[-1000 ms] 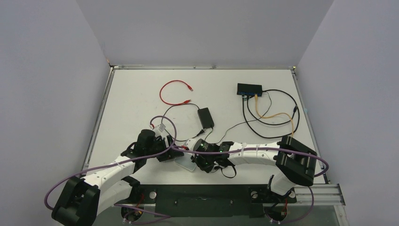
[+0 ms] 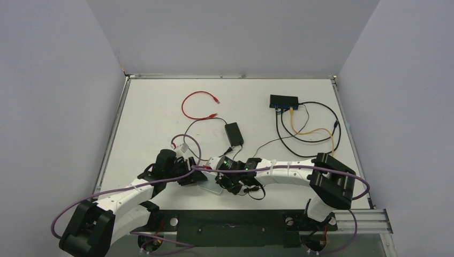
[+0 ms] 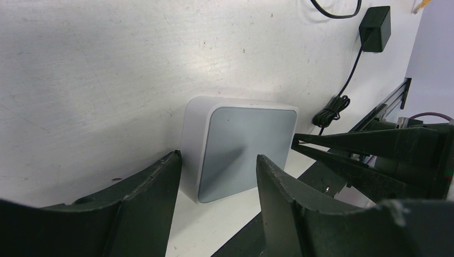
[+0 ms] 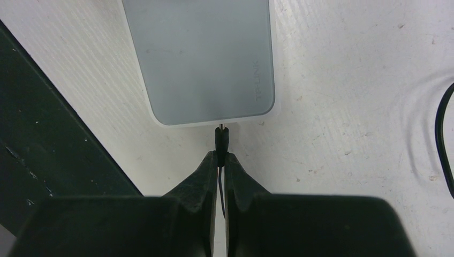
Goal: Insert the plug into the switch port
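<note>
The switch is a small white box with a grey top, flat on the table near the front edge; in the top view part of it shows between the two hands. My right gripper is shut on the thin black plug, its cable trailing down behind. A sliver of the plug's metal tip shows at the switch's edge; how deep it sits in the port I cannot tell. My left gripper stands open at the switch, one fingertip against its left side, the other over the grey top.
A black power adapter lies behind the hands, with a red cable further back. At the back right stands a black box with black and yellow cables. The table's back left has a red cable on it.
My left gripper has shifted slightly left and toward the front. The right arm has moved a little to the left, toward the switch.
</note>
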